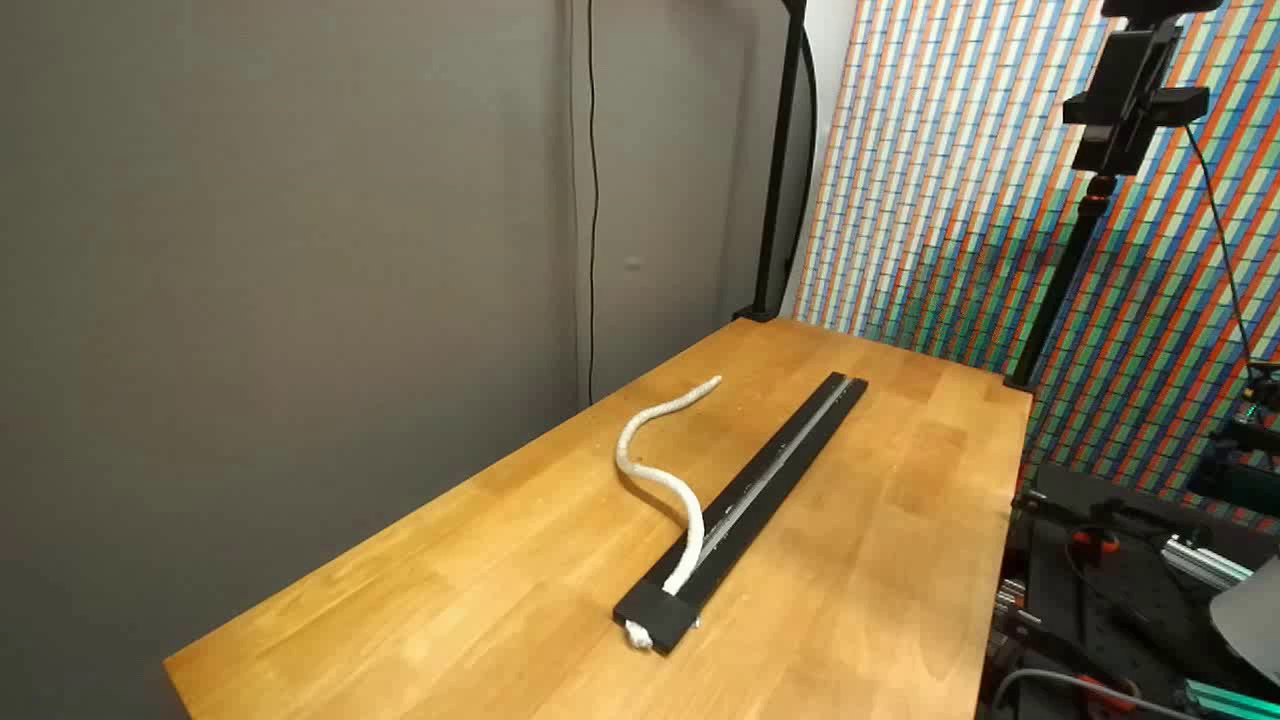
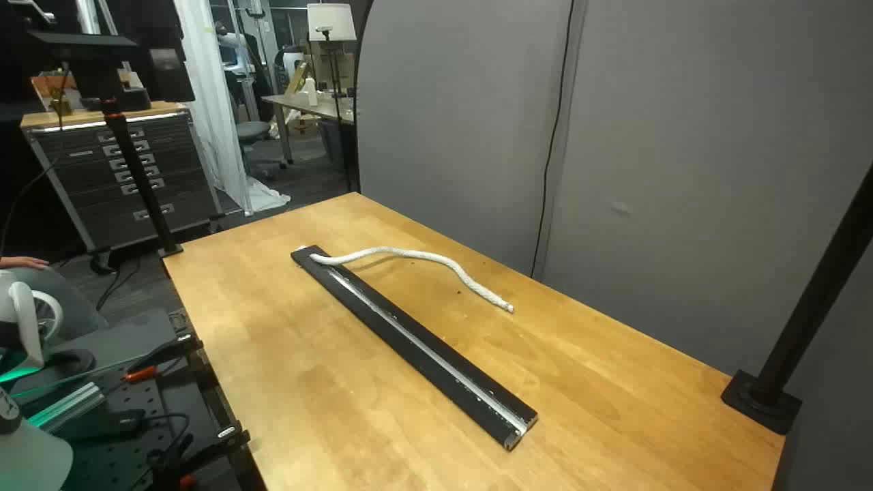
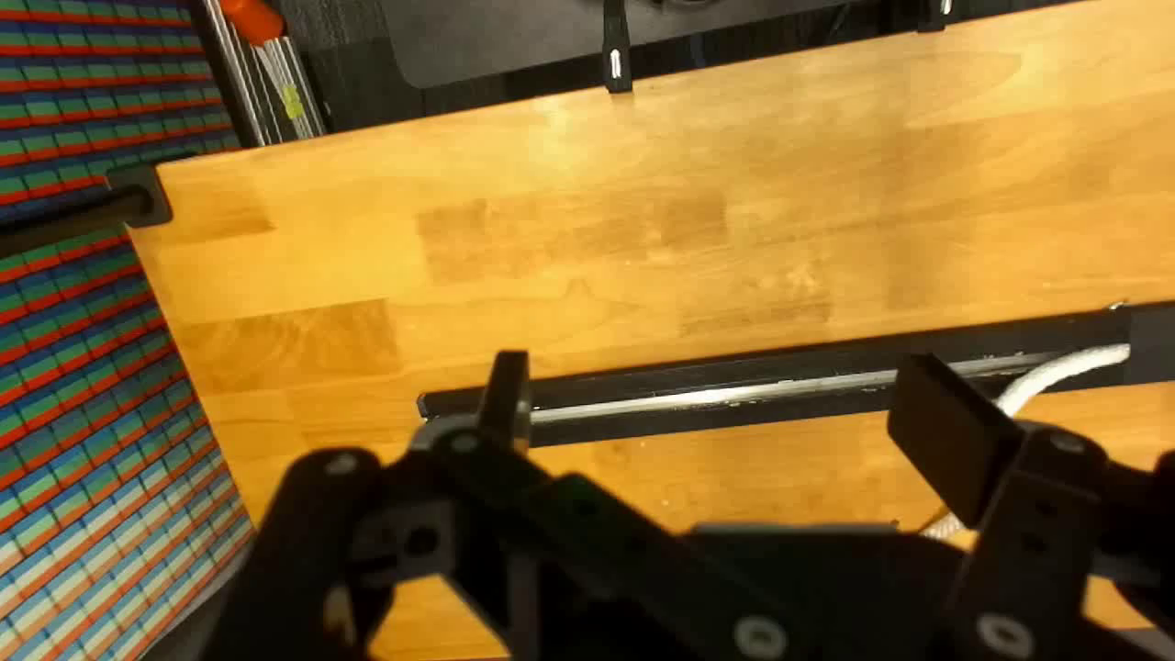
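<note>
A white rope (image 1: 663, 476) winds in an S over the wooden table, its far end free on the wood (image 2: 483, 292). Its other end passes under a black cap on a long black channel (image 1: 792, 475), and a short stub pokes out beyond. The channel's pale central groove (image 2: 409, 331) is otherwise bare. Seen from above in the wrist view, my gripper is open, its two fingers far apart and nothing between them. Part of the rope (image 3: 1057, 375) shows past the right finger, which hides some of it. Neither exterior view shows the gripper.
The wooden table (image 2: 270, 327) is clear apart from the channel and rope. Black posts stand at its corners, one by the wall (image 1: 774, 180) and one opposite (image 1: 1062, 288). A dark cart with tools (image 2: 155, 409) adjoins one long edge.
</note>
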